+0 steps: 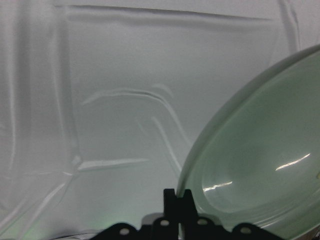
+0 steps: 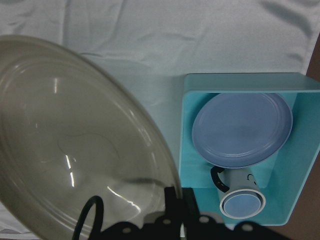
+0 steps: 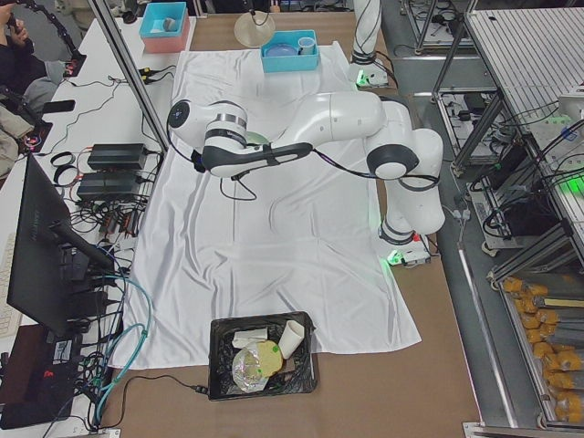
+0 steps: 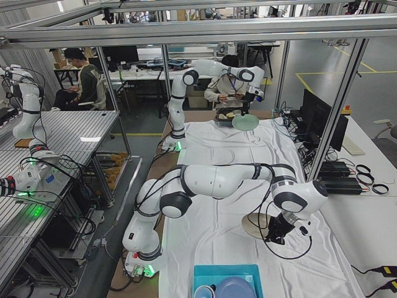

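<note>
My left gripper is shut on the rim of a pale green plate [image 1: 260,150], held above the white cloth [image 4: 217,205]; in the camera left view the arm mostly hides this plate. My right gripper is shut on the rim of a beige plate [image 2: 75,140], beside a cyan bin [image 2: 295,175] at the far end in the camera left view. That bin holds a blue plate [image 2: 240,127] and a mug [image 2: 237,185] with a black handle.
A black-lined tray [image 3: 219,360] with food waste and white items sits at the near end in the camera left view. The middle of the cloth is largely clear. A monitor [image 3: 41,255], boxes and cables crowd the neighbouring desk.
</note>
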